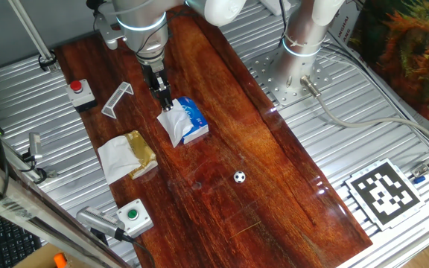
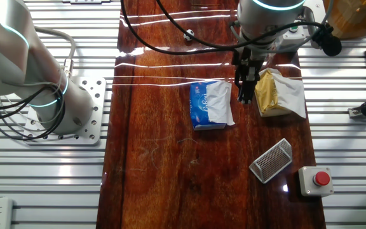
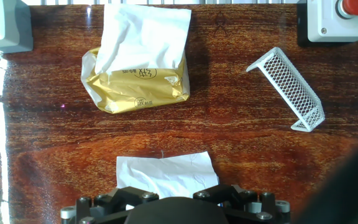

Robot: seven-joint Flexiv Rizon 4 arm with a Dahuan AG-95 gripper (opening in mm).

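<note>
A blue tissue pack (image 1: 194, 119) lies on the dark wooden table with a white tissue sheet (image 1: 173, 123) draped from it. My gripper (image 1: 165, 106) points down at the upper edge of that sheet; whether it touches is unclear. From the other side, the gripper (image 2: 244, 100) appears just beside the blue pack (image 2: 199, 105). In the wrist view the white sheet (image 3: 166, 173) shows just beyond the gripper's dark parts, which hide the rest of the pack. The finger gap and anything between the fingertips cannot be made out.
A gold tissue pack (image 3: 138, 88) with a white sheet lies nearby. A white mesh holder (image 3: 291, 87), a red-button box (image 1: 80, 95), a green-button box (image 1: 134, 219) and a small football (image 1: 239, 177) are around. The table's right side is largely clear.
</note>
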